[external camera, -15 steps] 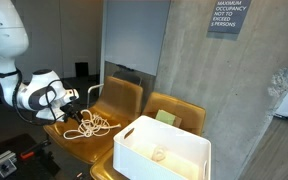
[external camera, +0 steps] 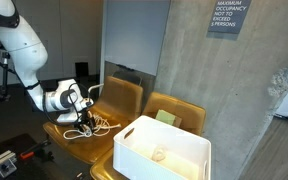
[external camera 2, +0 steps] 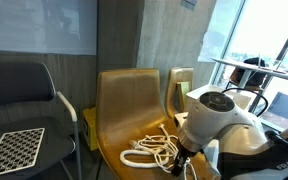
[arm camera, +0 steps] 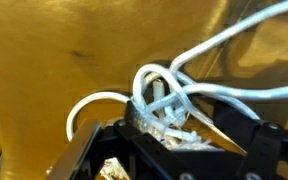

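A loose tangle of white rope point(external camera: 91, 129) lies on the seat of the brown chair, with strands crossing one another in the wrist view. My gripper reaches down over the bundle. Its dark fingers point(arm camera: 246, 130) stand apart, and looped rope point(arm camera: 162, 95) passes across the space between and ahead of them. In exterior view 2 the gripper point(external camera 2: 187, 168) is close to the right side of the coil point(external camera 2: 154, 150). Whether the fingertips touch the rope or the seat is hard to make out.
A white box point(external camera: 164, 152) stands to the right, with a small pale coil point(external camera: 159, 155) inside. Behind it is another brown chair point(external camera: 177, 110) with a greenish pad point(external camera: 169, 118). A dark chair point(external camera 2: 24, 135) stands at the left in exterior view 2.
Over the last second my arm has moved to the right in exterior view 1, and the gripper has come to the rope. The rope pile looks largely the same.
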